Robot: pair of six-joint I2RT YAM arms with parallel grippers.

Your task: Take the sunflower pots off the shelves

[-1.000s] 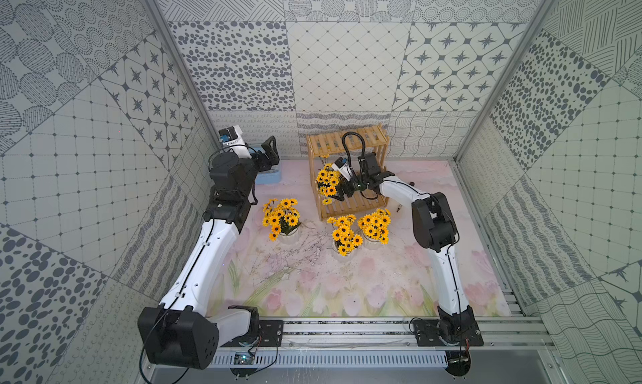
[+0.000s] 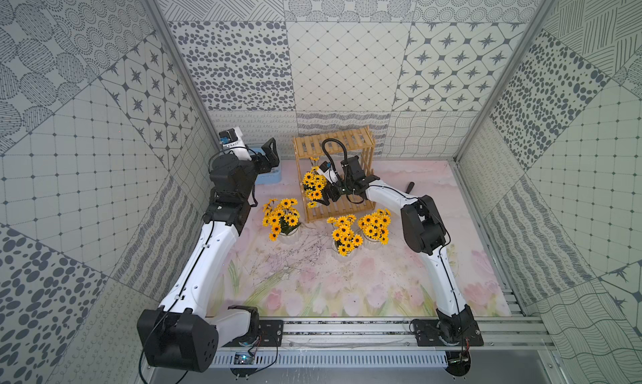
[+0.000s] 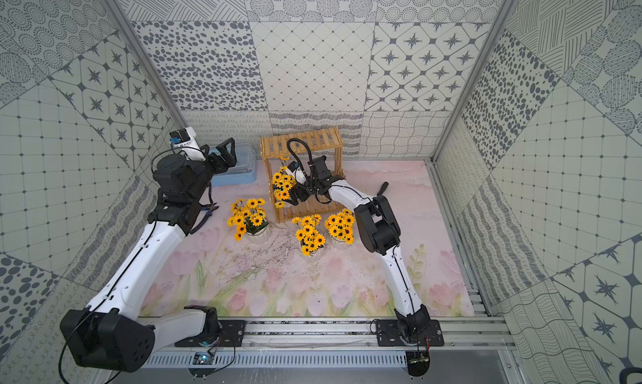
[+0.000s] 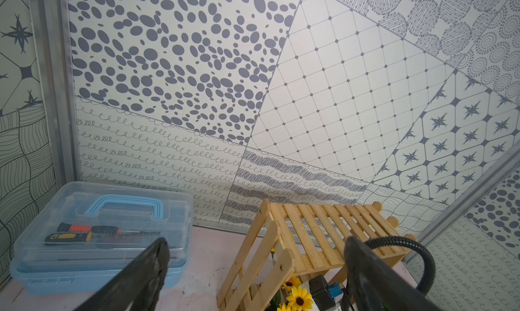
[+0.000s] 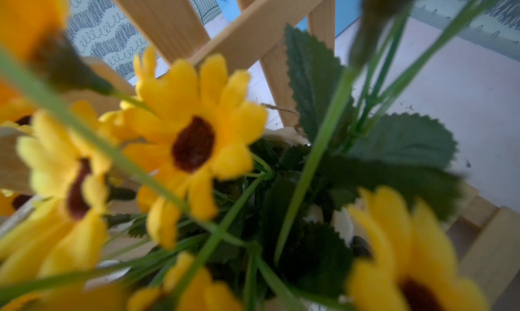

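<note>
A wooden shelf [image 2: 331, 140] holds a sunflower pot [image 2: 313, 180] at its left side; my right gripper [image 2: 327, 195] is inside against that plant, whose flowers and leaves fill the right wrist view and hide the fingers. Three other sunflower pots stand on the table: one [image 2: 286, 220] front left of the shelf, two [image 2: 344, 237] in front of it. My left gripper [image 2: 269, 155] is raised left of the shelf, its two fingers apart with nothing seen between them.
A blue toolbox [image 4: 103, 229] lies at the back left. A dark tool [image 2: 410, 187] lies right of the shelf. The front of the table [image 3: 240, 290] is clear.
The shelf, the plant in it and my right arm have shifted left. My left arm has barely moved.
</note>
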